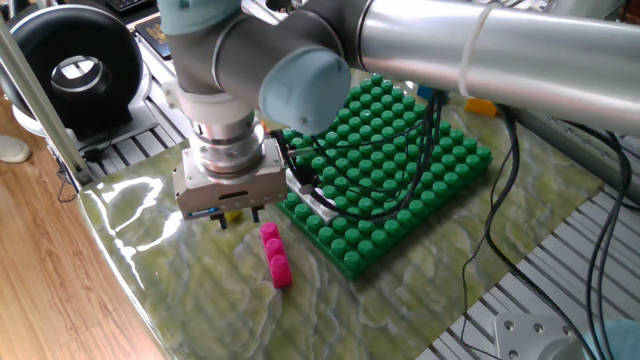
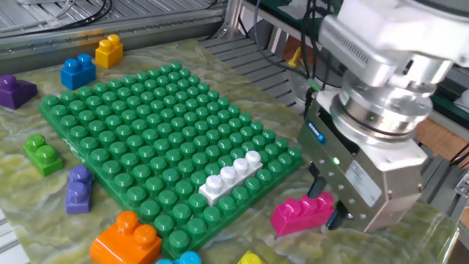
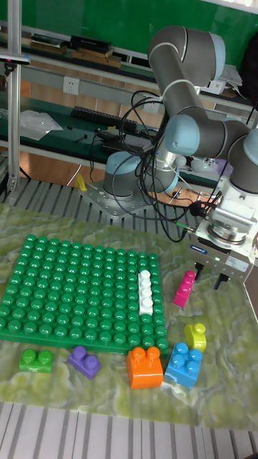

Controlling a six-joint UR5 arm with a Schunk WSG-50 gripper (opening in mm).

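A pink three-stud brick lies on the marbled table, off the edge of the green baseplate. A white four-stud brick sits on the plate near the edge that faces the pink one. My gripper points down close to the pink brick, above the table, its two dark fingers apart and nothing visible between them. From the second view the fingers overlap the pink brick; the other views put the gripper to its side, not around it.
Around the plate lie loose bricks: orange, large blue, yellow, light green and lilac. Purple, small blue and amber bricks line another side. Cables hang from the arm.
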